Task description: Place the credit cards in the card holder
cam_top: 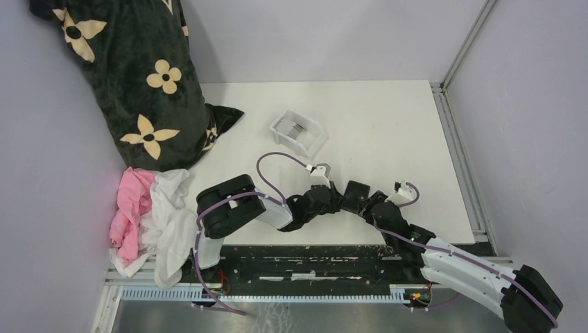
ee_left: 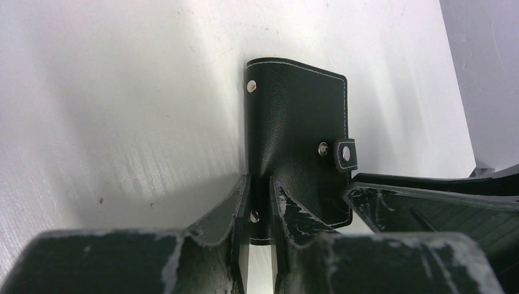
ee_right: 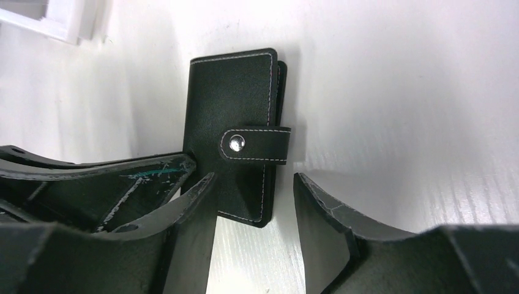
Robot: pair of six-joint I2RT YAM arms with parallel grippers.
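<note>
The black card holder point(ee_left: 294, 116) lies closed on the table, its strap point(ee_right: 263, 146) at the right edge. In the left wrist view a bare snap stud point(ee_left: 323, 149) shows beside the strap, which looks unfastened. My left gripper is at the holder's left spine, a narrow gap between its fingers. The spine shows in that gap; whether it is clamped I cannot tell. My right gripper stands open over the holder's right edge, nothing gripped. Pale cards point(cam_top: 295, 130) appear to lie in the white box point(cam_top: 317, 142).
The white box stands behind the left gripper. Pink cloth point(cam_top: 130, 211), white cloth point(cam_top: 170, 222) and a dark patterned fabric point(cam_top: 132, 90) fill the left side. The table's back right point(cam_top: 395, 125) is clear.
</note>
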